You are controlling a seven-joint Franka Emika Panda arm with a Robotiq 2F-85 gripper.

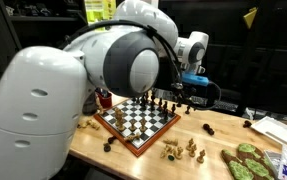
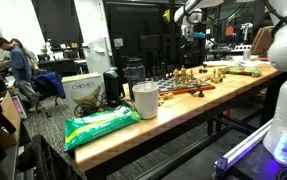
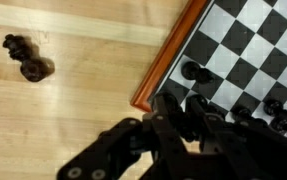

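A black-and-white chessboard (image 1: 141, 122) with a brown wooden border rests on the table, light pieces toward the near side and black ones toward the far side. In the wrist view my gripper is over the board's corner, with its fingers close together around something dark. This looks like a black chess piece, though its outline merges with the dark fingers. Beside them, a black piece (image 3: 195, 72) stands on a square. Another black piece (image 3: 25, 58) lies on its side on the bare wood, away from the board.
Several light pieces (image 1: 183, 150) stand on the table to the right of the board. Farther right are a green-and-brown mat (image 1: 245, 164) and a white tray (image 1: 278, 132). Wood with several light pieces on it lies between the board and the mat.
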